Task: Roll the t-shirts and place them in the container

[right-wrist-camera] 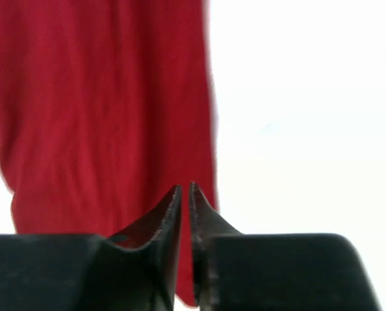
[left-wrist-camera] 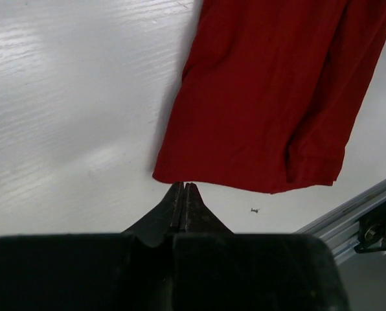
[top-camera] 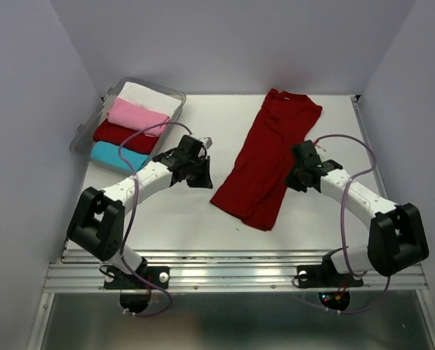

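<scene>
A long dark red T-shirt (top-camera: 258, 175) lies folded lengthwise on the white table, running from the back right toward the front middle. My left gripper (top-camera: 201, 179) is just left of its lower left corner; in the left wrist view the gripper is shut with nothing visible between its fingers. My right gripper (top-camera: 298, 182) is over the shirt's right edge; in the right wrist view its fingertips (right-wrist-camera: 177, 189) are narrowly apart above the red cloth, with nothing seen between them.
A grey bin (top-camera: 79, 138) at the back left holds white, pink, red and blue folded cloths. Bare table (top-camera: 166, 222) lies left and right of the shirt, with a metal rail along the front edge.
</scene>
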